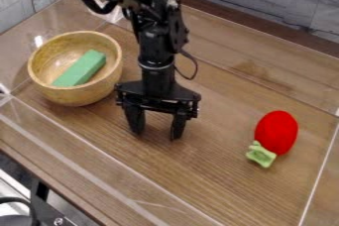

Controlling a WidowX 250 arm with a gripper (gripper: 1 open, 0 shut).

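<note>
The black gripper (157, 123) hangs low over the middle of the wooden table, open, its two fingers pointing down with nothing seen between them. To its left is a yellow bowl (58, 82) holding a green block (81, 69). On the right lies a red strawberry-like object (276, 131) with a pale green top (261, 155).
The table (199, 185) is clear in front of the gripper and behind it to the right. A wall runs along the back. A black cable lies at the bottom left corner.
</note>
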